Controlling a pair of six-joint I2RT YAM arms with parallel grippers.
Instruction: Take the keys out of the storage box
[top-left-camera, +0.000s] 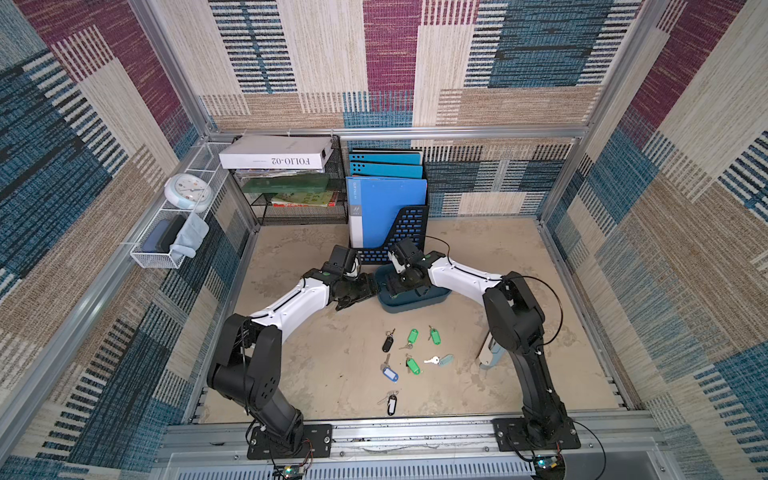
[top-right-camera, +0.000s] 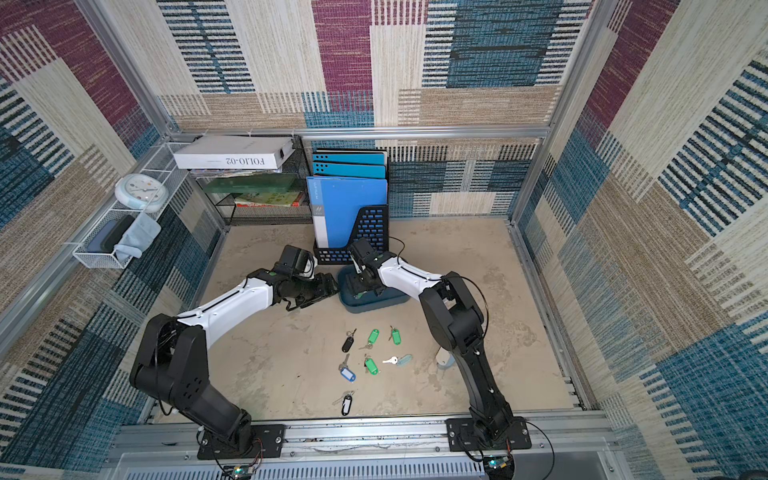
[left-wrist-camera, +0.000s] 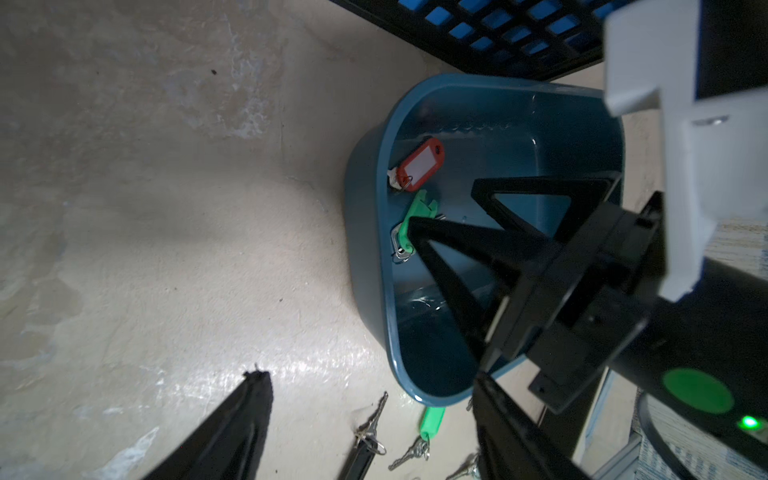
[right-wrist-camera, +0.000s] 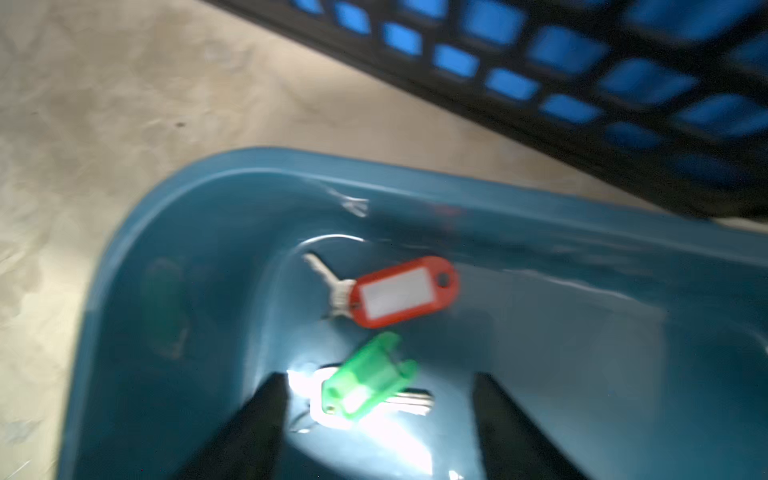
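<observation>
In the right wrist view, two key sets lie in the dark blue storage box (right-wrist-camera: 544, 182): a red-tagged one (right-wrist-camera: 404, 292) with a white label and a green-tagged one (right-wrist-camera: 366, 380) closer to the fingers. My right gripper is open inside the box, its blurred fingers either side of the green tag, nothing held between them. At the box's left side, my left gripper stands open and empty above the table. Several keys lie in front of the box, among them a black-tagged set (top-left-camera: 389, 341), a blue-tagged set (top-left-camera: 389, 373) and a green-tagged set (top-left-camera: 413, 365).
Close behind the box stands a black mesh file holder (top-left-camera: 409, 225) with blue folders. A grey object (top-left-camera: 490, 352) lies partly under the right arm. Wire shelves with a white folder box (top-left-camera: 276, 153) are at the back left. Bare table (top-left-camera: 280, 376) shows at the front left.
</observation>
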